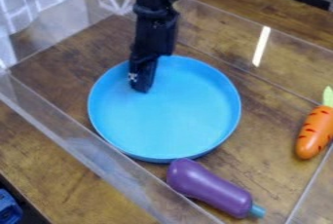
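Observation:
A black gripper [142,74] comes down from the top centre onto the left rear rim of a blue plate [164,117]. Its tips are at the plate's edge and look shut; whether the rim is between them is hard to tell. The plate lies in the middle of a wooden surface.
A purple toy eggplant [208,187] lies below the plate at lower right. A toy carrot [314,130] lies at the right edge. Clear plastic walls run along the left and back. Bare wood shows right of the plate.

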